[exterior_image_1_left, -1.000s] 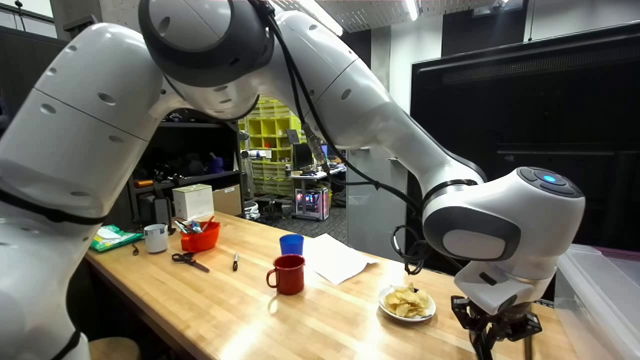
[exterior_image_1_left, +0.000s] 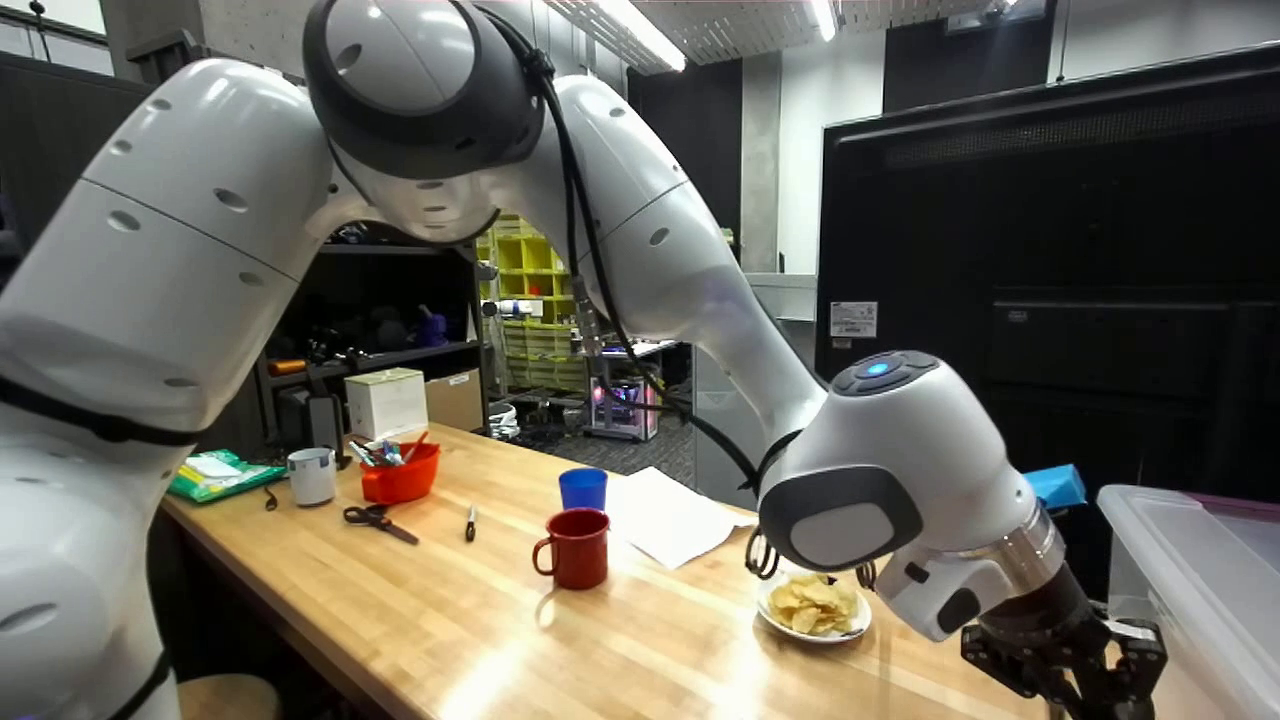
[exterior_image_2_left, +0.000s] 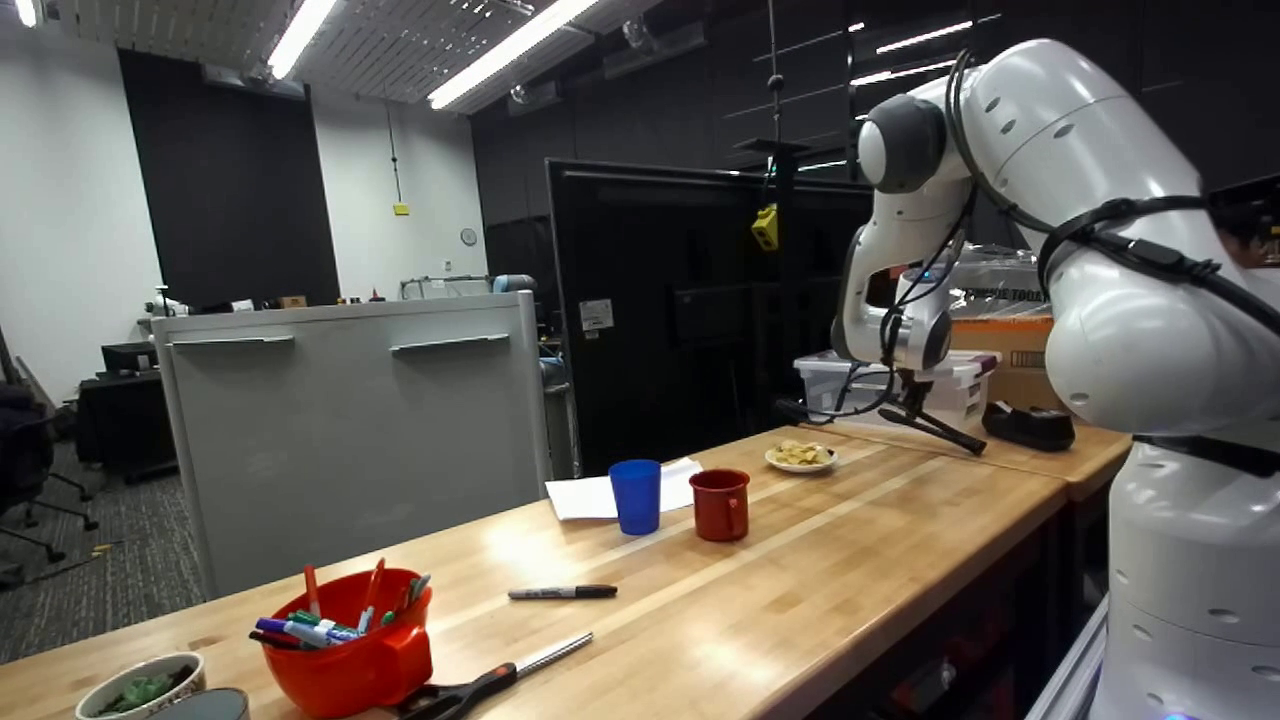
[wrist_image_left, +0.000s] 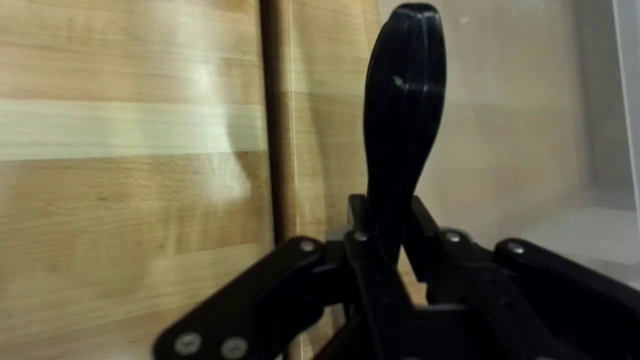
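Observation:
In the wrist view a long black utensil (wrist_image_left: 408, 72), with a wide rounded end, stands out from between the fingers of my gripper. The gripper is shut on it, near the seam between two wooden tabletops. Exterior view 2 has the gripper (exterior_image_2_left: 914, 402) beyond the plate, with the dark utensil (exterior_image_2_left: 954, 434) slanting down toward the table; contact with the wood cannot be judged. Exterior view 1 shows the gripper (exterior_image_1_left: 1080, 672) tilted at the lower right, its lower part cut off by the frame.
A plate of chips (exterior_image_2_left: 800, 455), a red mug (exterior_image_2_left: 721, 504) and a blue cup (exterior_image_2_left: 636, 496) stand along the table. Beside the gripper is a clear bin (exterior_image_1_left: 1188, 588). A black object (exterior_image_2_left: 1028, 426) lies past it. The front middle of the table is clear.
My wrist has tilted, and the gripper has swung to the right in exterior view 1, closer to the clear bin. The plate, mug and cup have stayed put.

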